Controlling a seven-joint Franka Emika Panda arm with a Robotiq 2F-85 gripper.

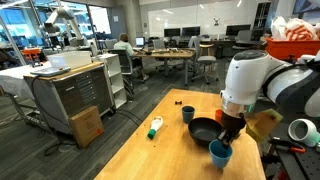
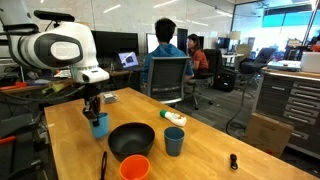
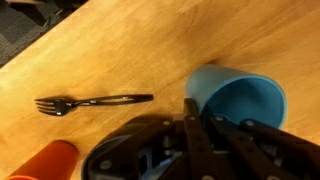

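My gripper is shut on the rim of a light blue cup (image 3: 242, 92), one finger appearing inside the opening and one outside. In the wrist view the cup's opening faces the camera and leans to the lower right. Exterior view 1 has the cup (image 1: 220, 152) just beneath the gripper, near the front edge of the table. From the other side, the cup (image 2: 100, 126) shows left of a black pan (image 2: 128, 140). How much space lies under it is hard to tell.
A black fork (image 3: 100, 101) lies on the wood, close to an orange cup (image 3: 48, 160). Beyond the pan stands a grey-blue cup (image 2: 173, 143) and lies a white-green bottle (image 2: 168, 118). The table's middle (image 1: 160, 158) is taken up by a pan, cups and a bottle.
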